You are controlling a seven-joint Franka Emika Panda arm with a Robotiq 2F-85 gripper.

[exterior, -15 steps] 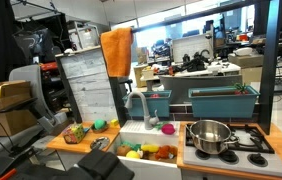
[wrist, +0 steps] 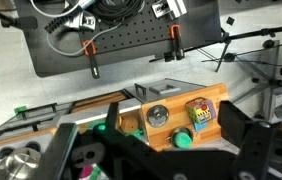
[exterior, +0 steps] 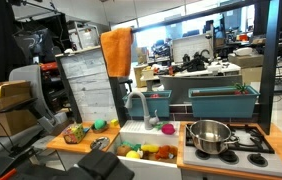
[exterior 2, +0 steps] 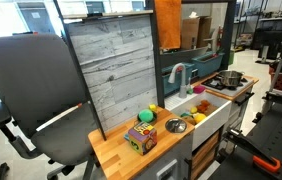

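Observation:
In the wrist view my gripper is open, its dark fingers spread wide, with nothing seen between them. It hangs high above the counter, looking down. A colorful box (wrist: 200, 109) lies below, on the wooden counter beside a green round item (wrist: 182, 138) and a shiny metal lid (wrist: 157, 116). Exterior view 2 shows the same box (exterior 2: 141, 137) at the counter's near end, with the green item (exterior 2: 146, 115) behind it and the lid (exterior 2: 175, 125) to the right. A steel pot (exterior: 211, 136) sits on the stove. Several colored toy foods (exterior: 161, 152) lie in the sink.
An orange towel (exterior: 116, 51) hangs from the upper frame. The faucet (exterior: 139, 105) rises behind the sink. A panel of grey boards (exterior 2: 121, 70) stands behind the left counter. Cables (wrist: 119, 10) lie on the black table (wrist: 56, 62).

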